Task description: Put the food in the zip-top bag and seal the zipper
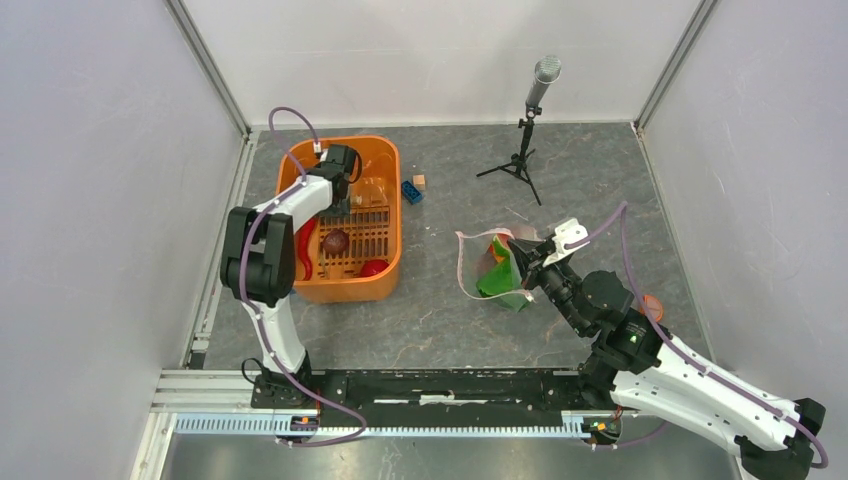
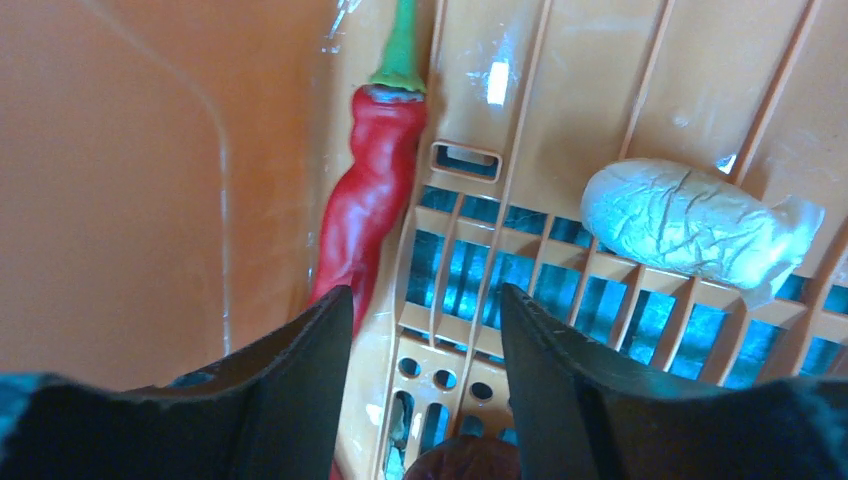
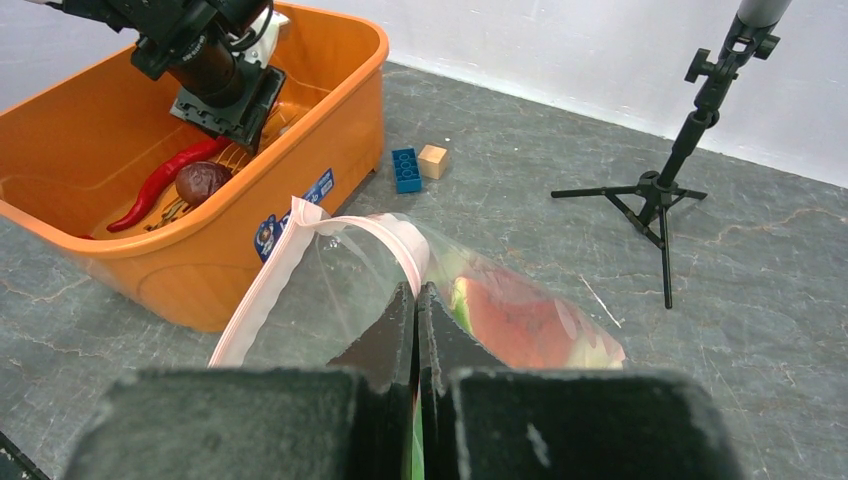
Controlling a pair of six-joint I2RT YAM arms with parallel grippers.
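Observation:
My left gripper hangs open inside the orange bin [image 1: 390, 250], nothing between its fingers. Under it lie a red chili [image 2: 370, 190], a pale wrapped item [image 2: 700, 220] and a dark round item [image 1: 335, 242]; a red item [image 1: 374, 267] lies near the bin's front. My right gripper is shut on the rim of the clear zip bag [image 3: 250, 320]. The bag's mouth gapes; inside show a watermelon slice [image 3: 505, 320] and something green [image 1: 495, 280].
A blue brick [image 3: 407, 170] and a wooden block [image 3: 432, 160] lie right of the bin. A microphone stand [image 1: 522, 155] stands at the back right. An orange round thing [image 1: 653, 305] is partly behind the right arm. Grey floor is free between bin and bag.

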